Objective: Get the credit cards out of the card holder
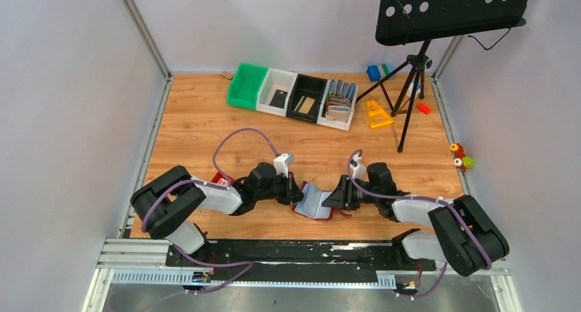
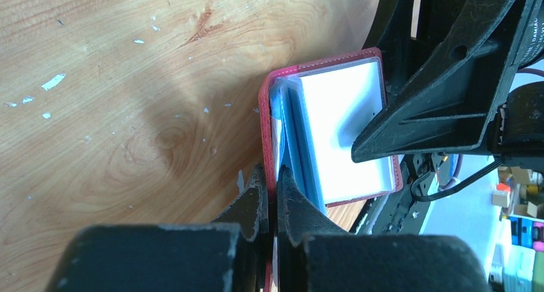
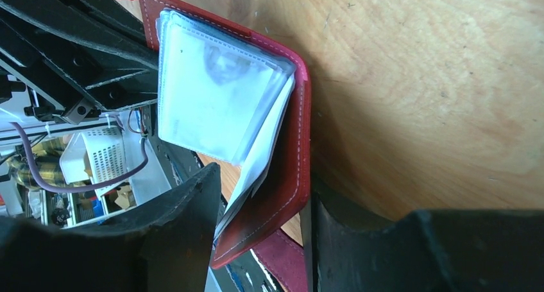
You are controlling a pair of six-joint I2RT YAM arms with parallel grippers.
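Observation:
The red card holder (image 1: pixel 312 201), opened out with clear plastic sleeves (image 3: pixel 218 86), lies low between the grippers at the table's front. My left gripper is shut on the holder's red edge (image 2: pixel 265 119). My right gripper (image 1: pixel 334 197) stands part open at the holder's other side; in the right wrist view its fingers (image 3: pixel 179 240) flank a corner of the red cover and the sleeves, and it is unclear whether they touch it.
At the back stand a green bin (image 1: pixel 234 92), white and black bins, and a music stand (image 1: pixel 449 14). A yellow triangle (image 1: pixel 377 116) lies beside the stand. The middle of the table is clear.

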